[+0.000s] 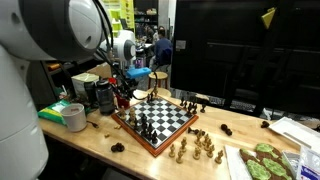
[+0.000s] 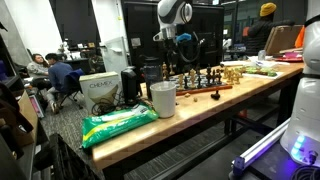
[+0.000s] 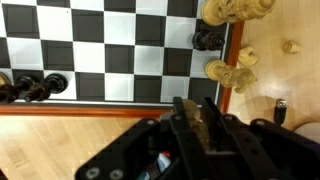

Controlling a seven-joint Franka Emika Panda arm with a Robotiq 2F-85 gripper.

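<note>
A checkered chessboard with a brown frame lies on the wooden table. Over its near-left edge, my gripper is shut on a small tan thing, which looks like a light chess piece; its lower part is hidden. Dark pieces stand along the board's left side in the wrist view. Another dark piece is near the right edge, beside light pieces. In the second exterior view, the held thing is too small to make out.
Several light pieces stand on the table right of the board. A white bucket, a dark canister and a green bag sit near the table's edge. A patterned green tray lies at the right.
</note>
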